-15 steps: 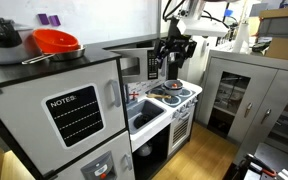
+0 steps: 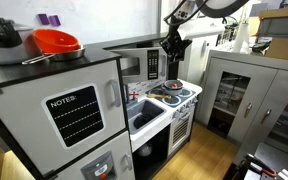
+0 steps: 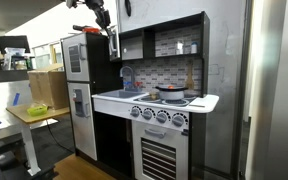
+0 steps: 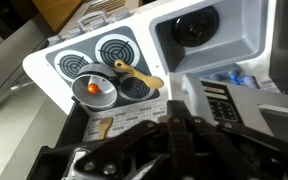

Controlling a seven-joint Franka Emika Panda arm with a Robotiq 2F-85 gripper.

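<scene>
In exterior view 1 my gripper (image 2: 168, 56) hangs above the counter, close to the edge of an open white microwave door (image 2: 131, 70). Seen in the wrist view, the dark gripper is shut, and nothing shows between its fingers. A white panel with a dark keypad (image 4: 220, 101) stands right beside the fingertips; whether they touch it cannot be told. Below lie the stove with a pan (image 4: 95, 92), which holds an orange-red ball (image 4: 93, 88), and a wooden spoon (image 4: 141, 75).
The sink (image 4: 195, 27) lies beside the stove. A wooden spatula (image 4: 105, 127) is near the wall. Bowls and pots, including a red bowl (image 2: 56, 41), stand on top of the fridge (image 2: 74, 110). Open floor (image 2: 204, 158) lies before the play kitchen.
The arm's hand has shifted and tilted slightly beside the microwave door. The door, pan and other items look unmoved.
</scene>
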